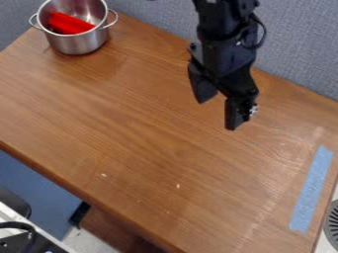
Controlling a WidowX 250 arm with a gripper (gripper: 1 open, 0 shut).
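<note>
My black gripper (pixel 218 104) hangs over the right half of the wooden table, its two fingers apart with nothing between them. At the far back-left corner a steel pot (pixel 79 40) with two handles holds a red object (pixel 69 22), well to the left of the gripper.
The wooden table (pixel 132 138) is bare across its middle. A light blue strip (pixel 310 190) lies along its right side. Grey padded panels (pixel 297 54) stand along the back. A round metal part is cut off at the right edge.
</note>
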